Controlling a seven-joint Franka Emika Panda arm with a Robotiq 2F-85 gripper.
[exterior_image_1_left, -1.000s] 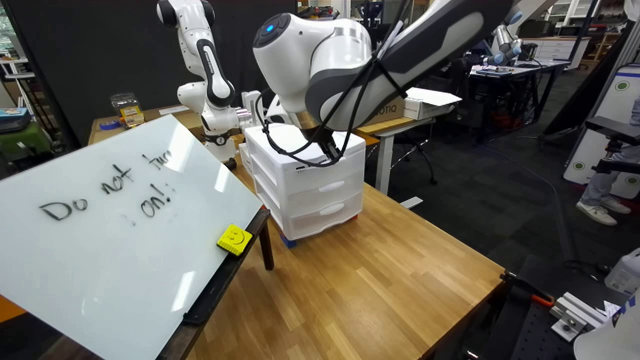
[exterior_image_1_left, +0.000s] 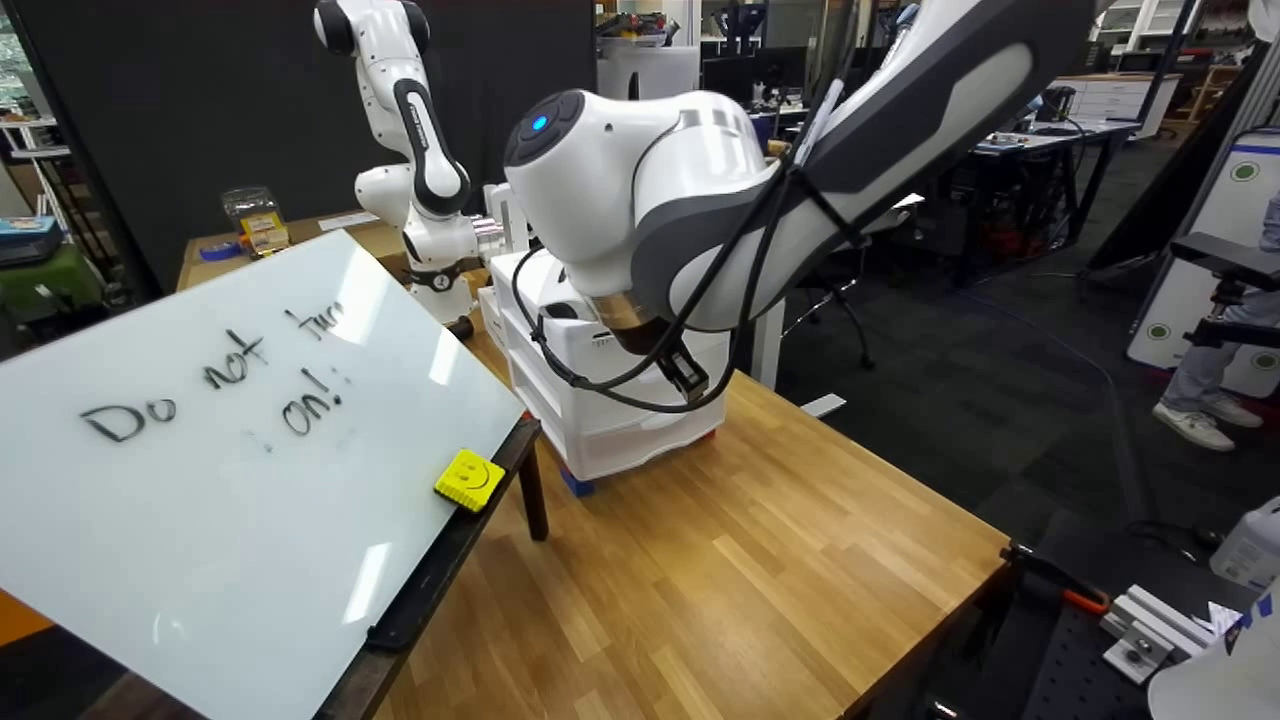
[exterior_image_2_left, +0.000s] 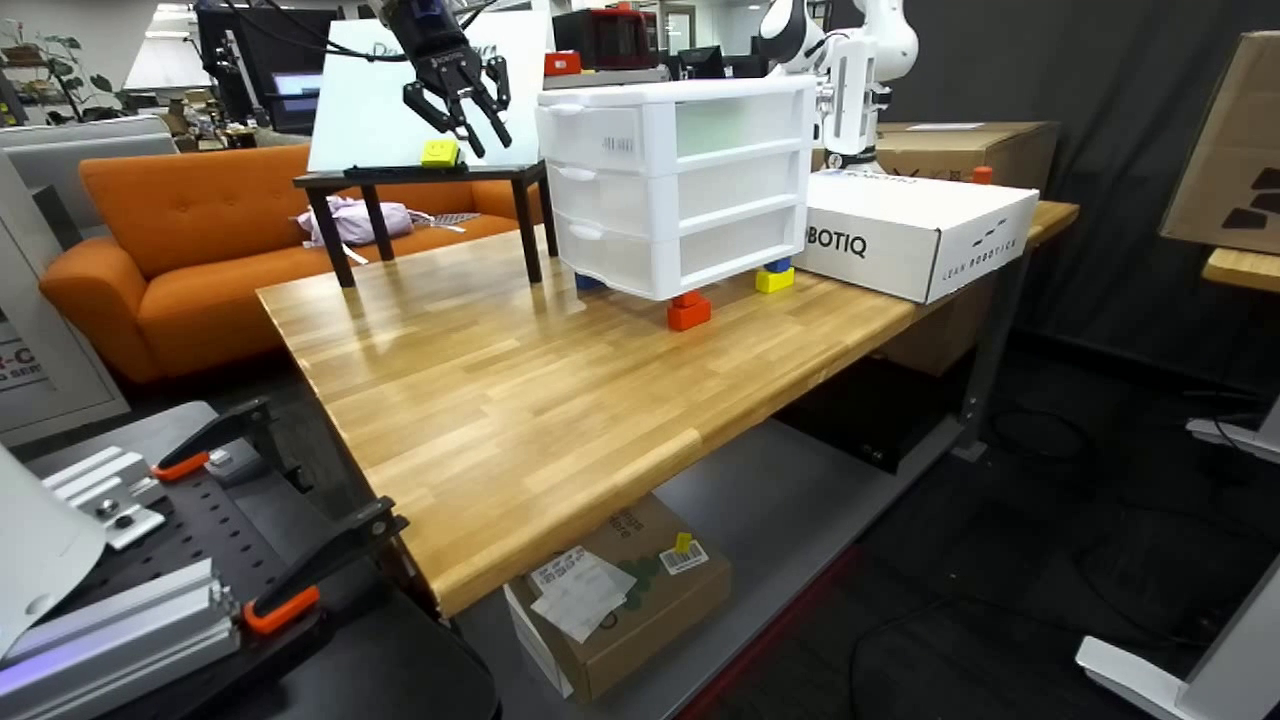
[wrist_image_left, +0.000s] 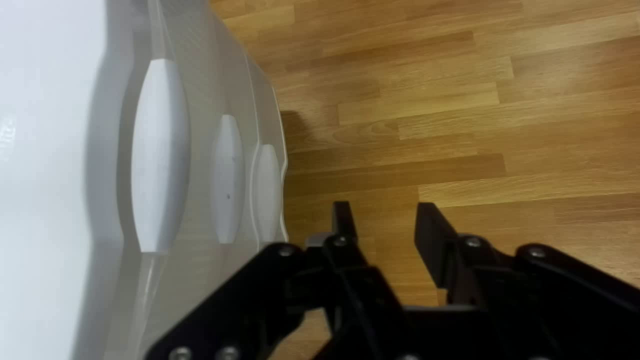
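A white plastic drawer unit (exterior_image_2_left: 606, 192) with three drawers stands on the wooden table. In the wrist view its handles line up on the left: the top handle (wrist_image_left: 159, 156), the middle handle (wrist_image_left: 228, 180) and the bottom handle (wrist_image_left: 268, 192). My gripper points down in front of the drawer fronts, open, with only table showing between its fingers. It is apart from the handles. In exterior view 1, cables and the arm partly cover the gripper (exterior_image_1_left: 689, 374) and the unit's front.
Left of the unit in exterior view 1, a whiteboard (exterior_image_1_left: 240, 480) with writing leans on a dark stand; a yellow eraser (exterior_image_1_left: 469, 480) rests on its ledge. A white box (exterior_image_2_left: 912, 234) sits behind the unit. The table's front (exterior_image_2_left: 504, 396) is clear.
In exterior view 1 my arm and gripper have moved down and slightly right, from above the unit's top front edge to lower before its front. The drawer unit shows no movement.
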